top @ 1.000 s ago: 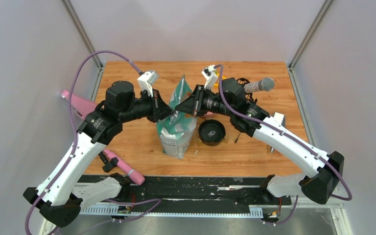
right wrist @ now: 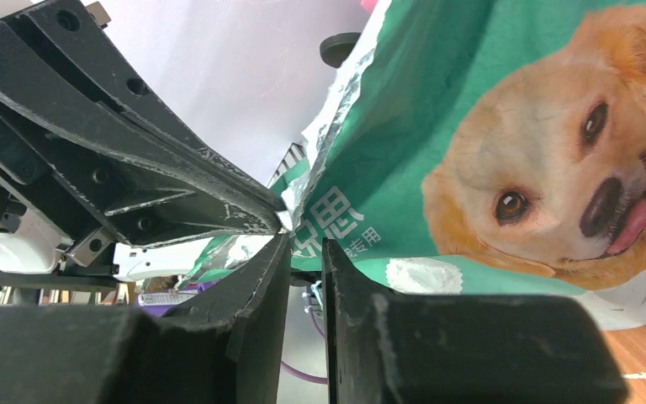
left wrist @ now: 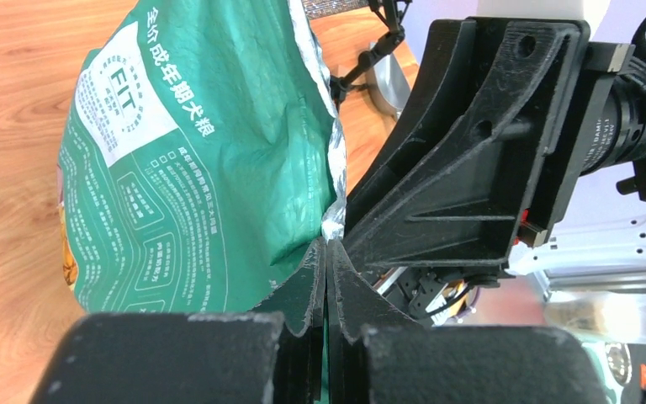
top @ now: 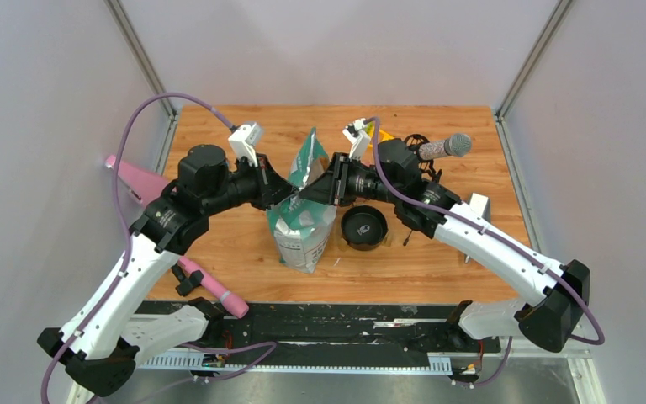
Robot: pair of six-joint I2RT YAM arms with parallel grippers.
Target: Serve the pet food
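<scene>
The green pet food bag (top: 301, 236) stands upright mid-table, printed with a puppy's face (right wrist: 555, 160). My left gripper is shut at the bag's silver top edge (left wrist: 332, 215); any bag film between its tips is hard to make out. Opposite it, my right gripper is part open at the same edge, its fingertips close to the left's. A black bowl (top: 363, 225) sits right of the bag.
A microphone (top: 450, 146), yellow item (top: 383, 135) and metal scoop (left wrist: 387, 80) lie at the right. Pink objects (top: 219, 286) lie at the left. Bare wood shows behind the bag.
Both arms have shifted slightly at the bag's top, the left one a little leftward and the right slightly downward in the top view. The bag has barely moved.
</scene>
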